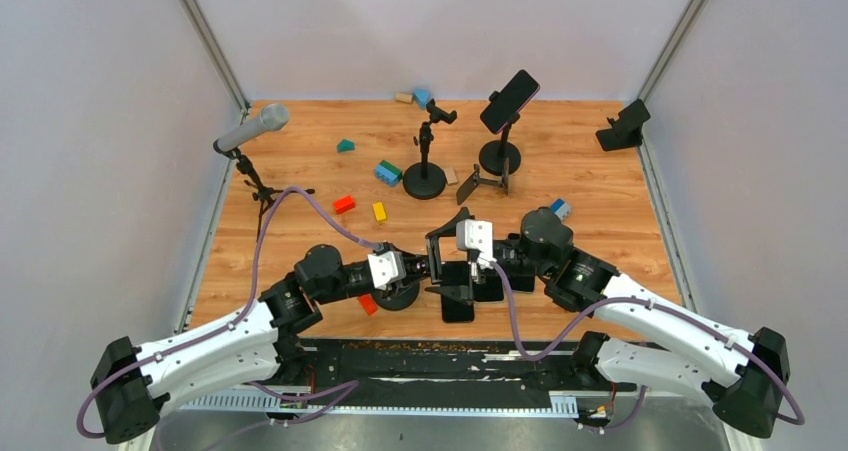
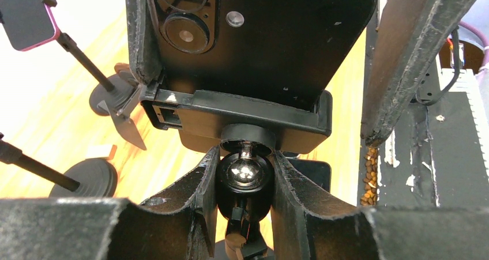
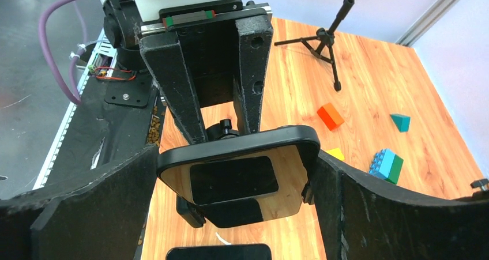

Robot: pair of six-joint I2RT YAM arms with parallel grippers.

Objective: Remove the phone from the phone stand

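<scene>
Near the table's front middle, my left gripper is shut on the phone stand just below its cradle. The phone sits in that cradle, its back with camera lenses facing the left wrist camera. My right gripper is open around the phone; its two fingers stand either side of the phone's end in the right wrist view. Whether they touch it is unclear. In the top view the two grippers meet over the stand and hide much of it.
Several phones lie flat at the front. Behind stand another stand holding a phone, an empty stand, a microphone on a tripod, a black holder and scattered blocks.
</scene>
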